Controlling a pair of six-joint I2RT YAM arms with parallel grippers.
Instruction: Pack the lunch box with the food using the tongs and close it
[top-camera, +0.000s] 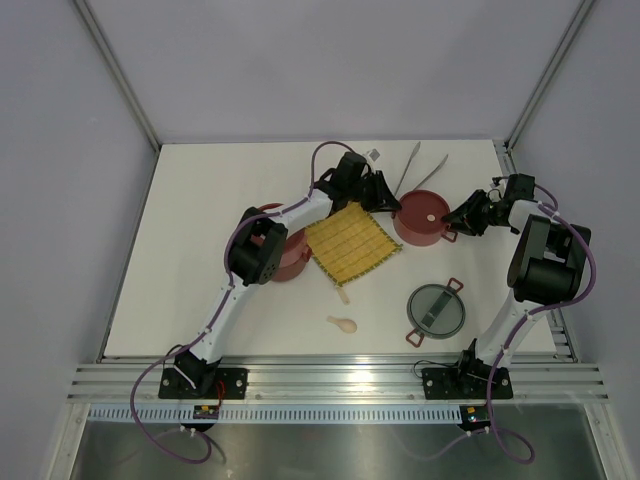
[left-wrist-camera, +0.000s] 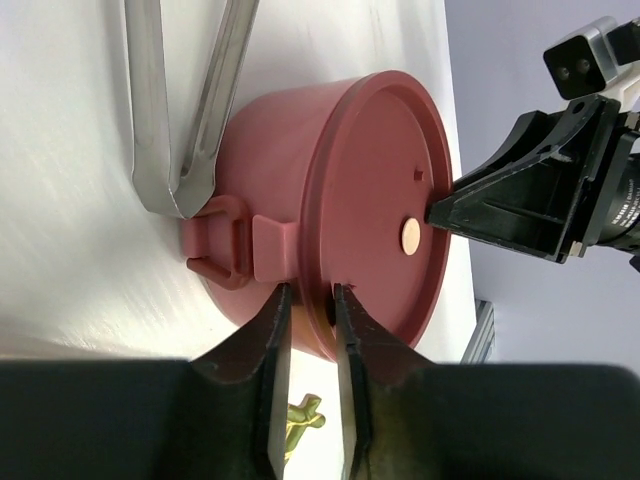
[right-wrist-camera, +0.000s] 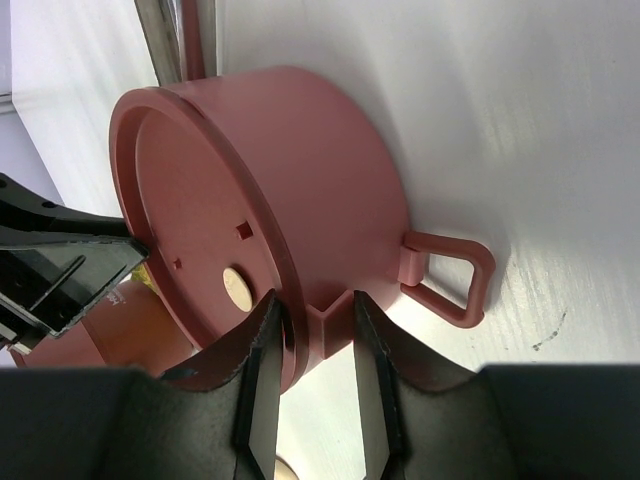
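Note:
A maroon lunch pot with its lid (top-camera: 420, 215) stands at the back right, a light round knob (left-wrist-camera: 410, 236) in the lid's centre. My left gripper is at the lid's rim near one handle, fingertips close together on the rim; whether they grip it is unclear. Opposite, my right gripper is shut on the lid's rim beside the other handle. Metal tongs (left-wrist-camera: 150, 130) lie behind the pot, close to it.
A yellow checked cloth (top-camera: 350, 245), another maroon pot (top-camera: 292, 262) partly under the left arm, a grey round lid (top-camera: 450, 315) and a wooden spoon (top-camera: 342, 324) share the table. The front left is clear.

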